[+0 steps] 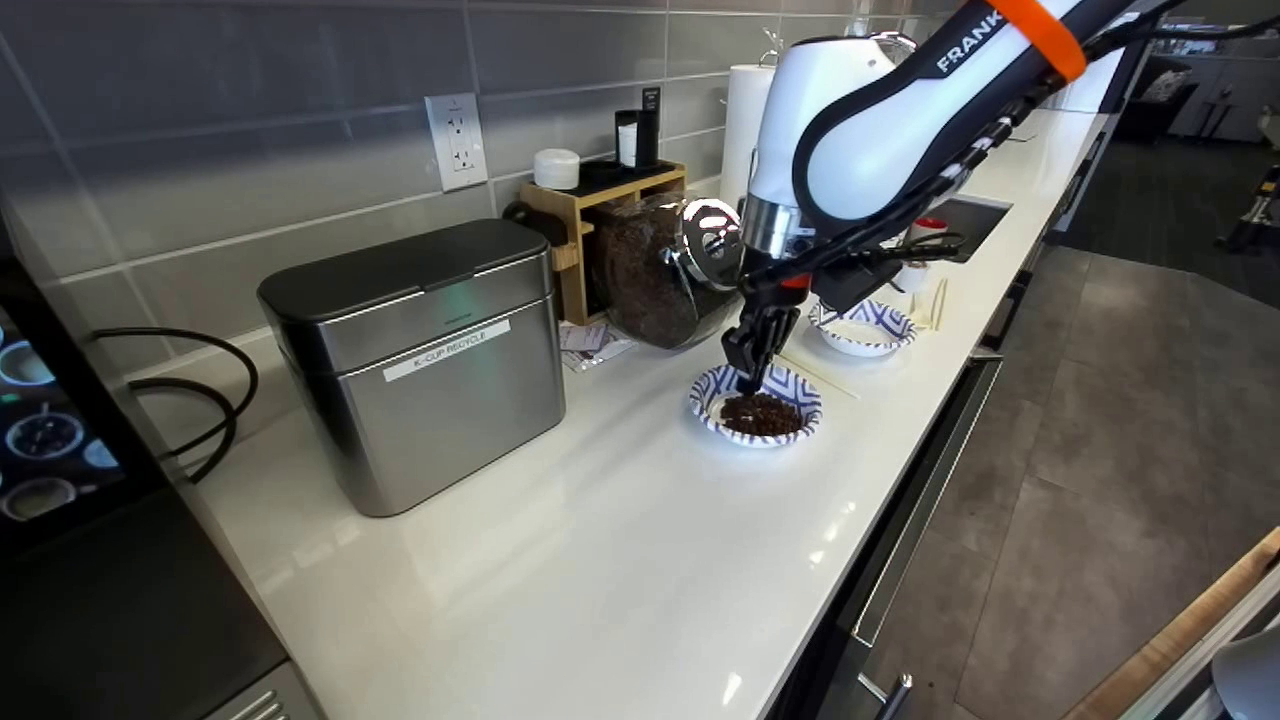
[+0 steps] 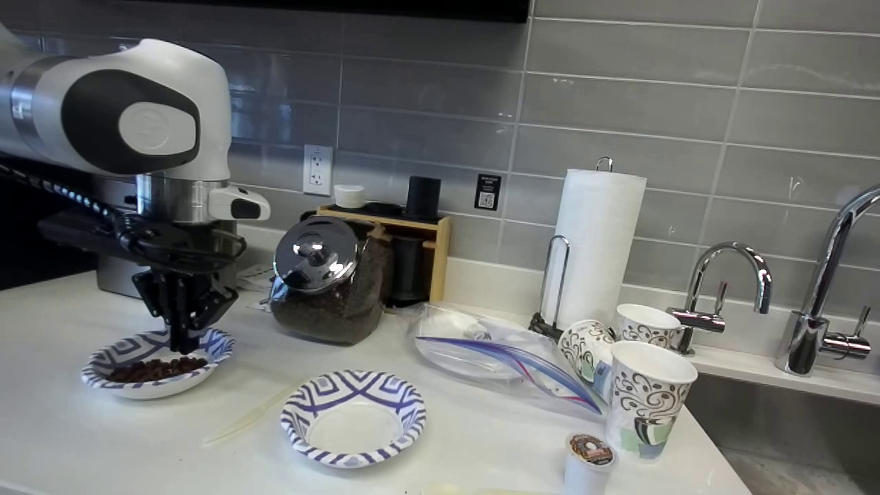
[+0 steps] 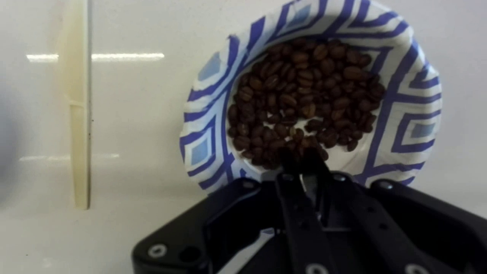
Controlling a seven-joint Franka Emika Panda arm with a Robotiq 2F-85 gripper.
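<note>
Dark coffee beans cover much of the bottom of a white bowl with blue patterns. Directly over this bowl my gripper points down, its fingers close together. Brown beans show right at the fingertips, and the gripper appears shut on a bean or two, though the dark tips hide most of that. In exterior view 2 the gripper is just above the beans, inside the bowl's rim. A second patterned bowl stands empty nearby.
A pale plastic knife lies between the bowls. Behind are a tilted glass jar of beans and a plastic bag. Paper cups and a coffee pod stand at the right. A steel K-cup recycle bin stands on the counter left of the filled bowl in exterior view 1.
</note>
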